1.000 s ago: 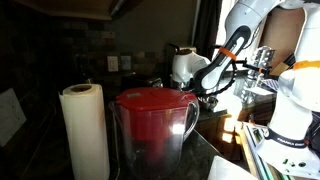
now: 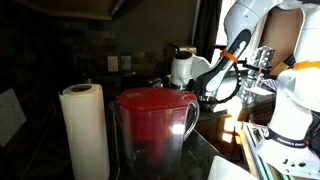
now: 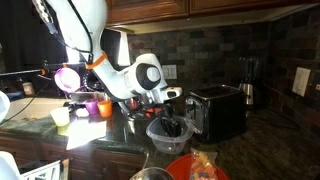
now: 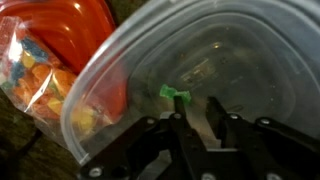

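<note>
A clear plastic bowl [image 3: 158,137] stands on the counter, with my gripper [image 3: 172,127] reaching down into it. In the wrist view, the bowl's floor [image 4: 235,65] fills much of the picture. A small green piece [image 4: 174,93], like a wrapped candy, shows at the tip of the left finger [image 4: 181,110]. A gap shows between my gripper's fingertips [image 4: 196,105], and whether the green piece is pinched or lies just beyond the finger cannot be made out. Exterior view 1 hides the fingertips behind the red-lidded container [image 2: 155,125].
Beside the bowl, a clear bag of colourful candies [image 4: 42,72] lies on a red plate [image 4: 90,22]. A black toaster stands close behind. Another clear bowl [image 3: 152,173] sits in front. A paper towel roll [image 2: 86,130] stands near exterior view 1.
The arm's wrist has dipped slightly in exterior view 1. The container and paper towel roll have stayed put.
</note>
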